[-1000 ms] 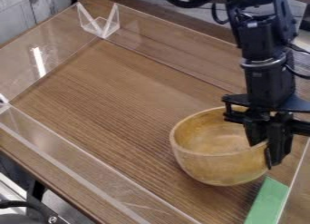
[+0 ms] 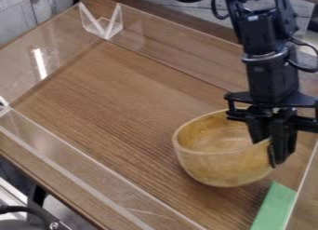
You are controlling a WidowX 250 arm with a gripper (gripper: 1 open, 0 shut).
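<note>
A yellowish-tan bowl [image 2: 214, 161] sits low at the right of the wooden table. The black gripper [image 2: 270, 148] reaches down from the top right and is shut on the bowl's right rim; its fingertips are partly hard to make out against the bowl.
A green rectangular object [image 2: 276, 210] lies at the bottom right, just below the bowl. A clear plastic piece [image 2: 102, 20] is at the top left. The middle and left of the wooden table [image 2: 99, 103] are clear.
The arm and gripper have shifted very slightly; the bowl stays in about the same place.
</note>
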